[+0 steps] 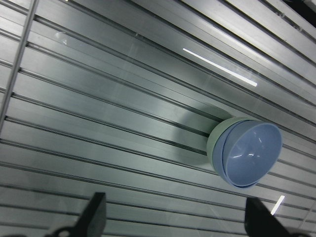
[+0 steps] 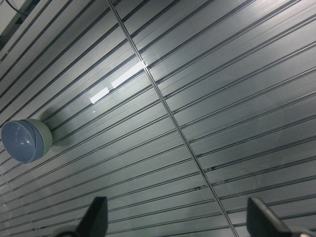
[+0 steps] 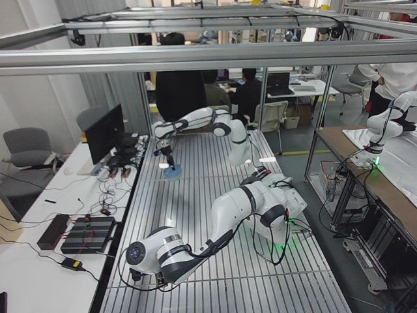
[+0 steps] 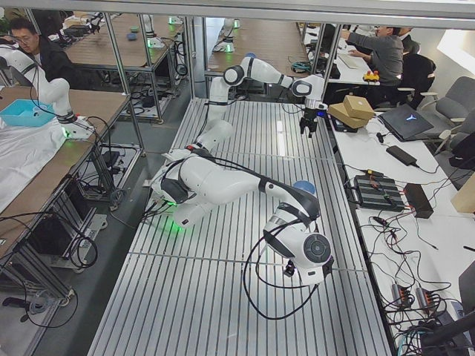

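Observation:
Stacked bowls, blue inside pale green, show at lower right in the left wrist view [image 1: 252,155] and at left in the right wrist view [image 2: 17,140]. In both, the fingers at the bottom edge, left [image 1: 180,222] and right [image 2: 177,219], stand wide apart with only table between. In the camera left view, the far arm's gripper is directly over a blue bowl [image 3: 172,171]; contact is unclear. In the camera right view, a blue bowl [image 4: 304,187] is partly behind the near arm, whose gripper is mostly hidden.
The slatted metal table [image 3: 195,293] has bare areas around the bowls. The two white arms take up much of it. A desk [image 3: 39,274] with electronics and cables runs along one side, beside metal frame posts.

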